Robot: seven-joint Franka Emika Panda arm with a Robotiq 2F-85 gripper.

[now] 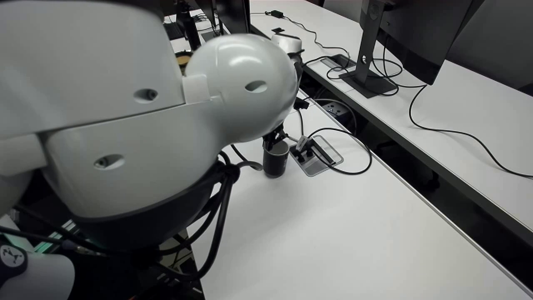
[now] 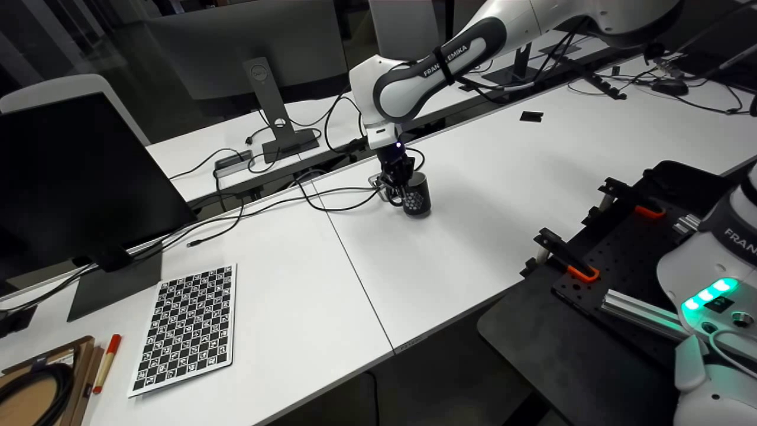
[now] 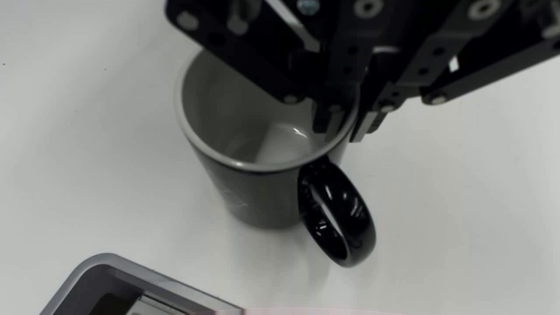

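Observation:
A dark mug (image 1: 275, 165) with a pale inside is upright at the table's far side, by the socket panel. In the wrist view, my gripper is shut on the right side of the mug's (image 3: 246, 191) rim, one finger inside the wall and the other outside. The black handle (image 3: 362, 220) points toward the lower right there, just below the fingers. Exterior view 2 shows the gripper (image 2: 404, 186) pointing down at the patterned mug (image 2: 416, 201). Whether its base touches the table is hard to tell.
Beside the mug lies the socket panel (image 1: 320, 159), with plugs and a looping black cable (image 1: 370, 156). The table (image 1: 344, 225) is clear on the near side. A checkered board (image 2: 188, 326) and a red marker (image 2: 107, 362) lie farther off.

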